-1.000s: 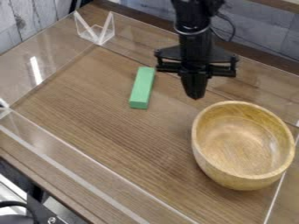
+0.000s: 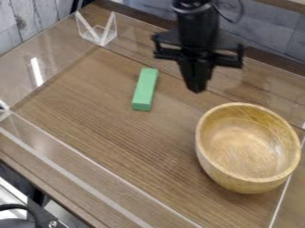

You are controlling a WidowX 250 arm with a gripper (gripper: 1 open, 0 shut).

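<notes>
The black robot arm reaches in from the top centre, and its gripper (image 2: 198,61) hangs over the back middle of the wooden table (image 2: 95,160). The fingertips are dark and blurred, with nothing visible held; whether they are shut is hard to see. A green bar (image 2: 144,89) lies flat to the lower left of the gripper. A large wooden bowl (image 2: 247,151) sits at the right, in front of the gripper.
A clear plastic V-shaped object (image 2: 99,28) stands at the back left, and dark edges border the table at the top. The left and front middle of the table are clear.
The arm has shifted slightly at the back middle. The green bar and the bowl have not moved.
</notes>
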